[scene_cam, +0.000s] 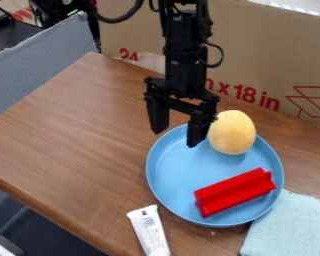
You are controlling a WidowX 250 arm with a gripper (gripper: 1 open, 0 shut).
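My black gripper (176, 126) hangs open over the left rear rim of a blue plate (176, 176), its fingers to the left of a pale yellow oval object (232, 131) that rests at the back of the plate. Nothing shows between the fingers. A red block-like object (234, 191) lies at the front right of the plate.
A white tube (148, 233) lies near the table's front edge, and a pale cloth (288, 232) at the lower right. A cardboard box (270, 60) stands behind. The wooden table (69, 130) is clear on the left.
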